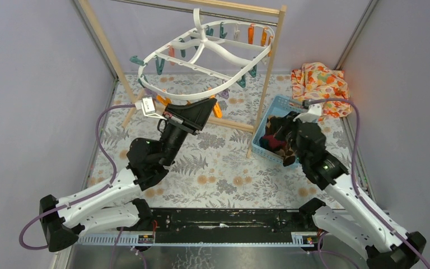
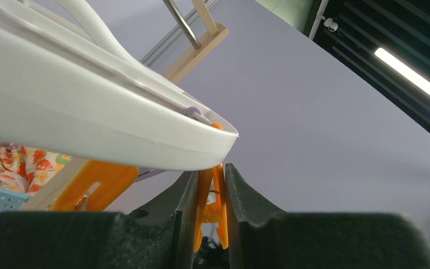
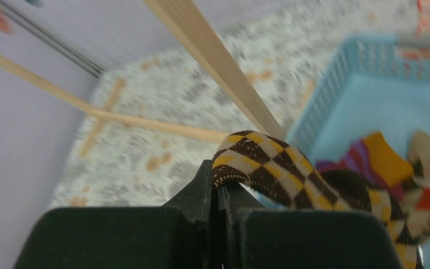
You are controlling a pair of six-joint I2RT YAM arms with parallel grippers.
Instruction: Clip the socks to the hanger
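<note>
A white oval hanger (image 1: 173, 96) with coloured clips hangs from the rack. My left gripper is shut on an orange clip (image 2: 219, 190) hanging from the hanger's near rim. In the right wrist view my right gripper is shut on a brown-and-yellow checkered sock (image 3: 269, 168), held above the blue basket (image 3: 336, 84). More socks, among them a yellow-and-purple one (image 3: 382, 157), lie in the basket. The right wrist view is blurred.
A wooden rack (image 1: 263, 93) carries the hanger, its right leg beside the basket. Floral cloth (image 1: 319, 84) is heaped at the back right. The patterned floor (image 1: 213, 168) between the arms is clear.
</note>
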